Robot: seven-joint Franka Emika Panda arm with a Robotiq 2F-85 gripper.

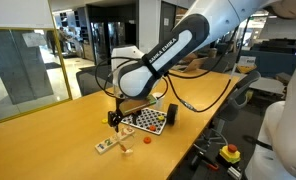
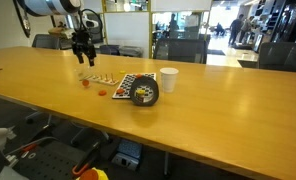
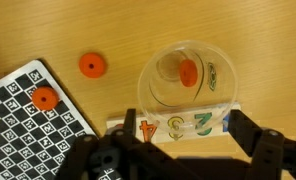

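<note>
A clear round cup [image 3: 160,98] fills the middle of the wrist view, with a red disc [image 3: 189,73] visible within its outline. Behind it, partly seen through the plastic, lies a pale strip with coloured numbers [image 3: 147,129]. My gripper has its fingers wide apart, one near each side of the cup's lower edge, and nothing is visibly clamped. Whether the fingers touch the cup cannot be told. In exterior view 1 the gripper [image 1: 116,119] is above the table by the strip [image 1: 106,146].
A loose red disc [image 3: 92,65] lies on the table left of the cup. Beyond it is a checkered board [image 3: 28,115] carrying red and yellow discs. A black roll [image 2: 144,90] and a white cup [image 2: 169,78] stand farther off. Much of the table's right side [image 2: 238,100] is clear.
</note>
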